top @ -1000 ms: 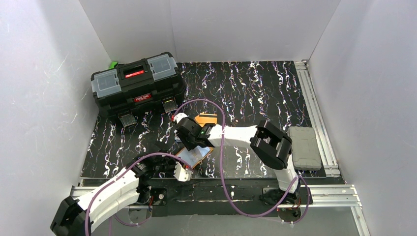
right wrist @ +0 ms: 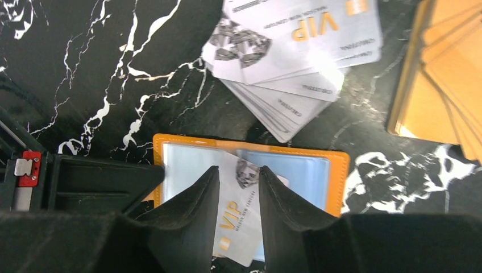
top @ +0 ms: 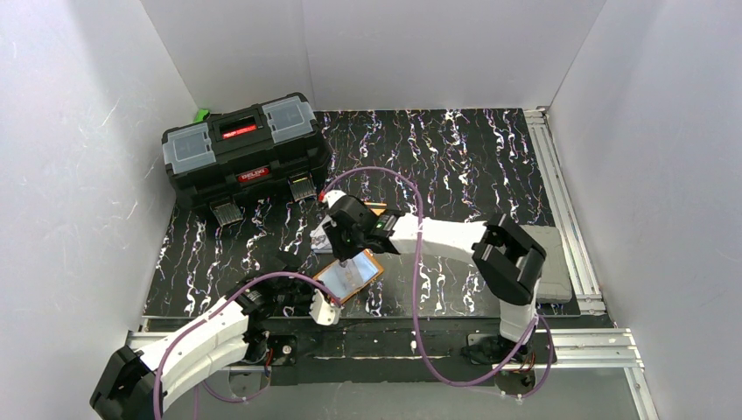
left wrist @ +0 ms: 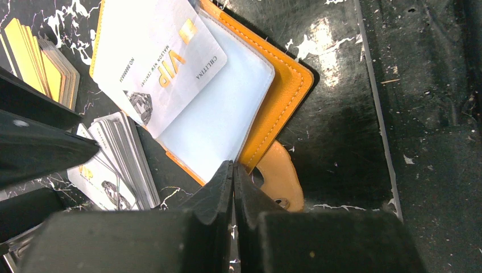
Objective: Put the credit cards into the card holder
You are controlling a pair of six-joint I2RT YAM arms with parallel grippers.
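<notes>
The tan card holder (left wrist: 290,96) lies open on the table with a pale clear sleeve (left wrist: 227,119). A white VIP card (left wrist: 187,68) lies at an angle across the sleeve; whether any of it is inside I cannot tell. My left gripper is shut at the sleeve's lower corner, and I cannot make out whether the thin edge is pinched. Over the holder, my right gripper has its fingers apart, the VIP card showing below the gap. Beside the holder lies a fanned pile of white cards (right wrist: 295,40).
A stack of orange cards (right wrist: 455,85) lies beyond the white pile. The black toolbox (top: 249,144) stands at the back left, and a grey case (top: 553,267) rests at the right. Between them, the back right of the table is clear.
In the top view the right arm and gripper have shifted to the right, now covering much of the orange stack and uncovering more of the white pile. The left arm has stayed put.
</notes>
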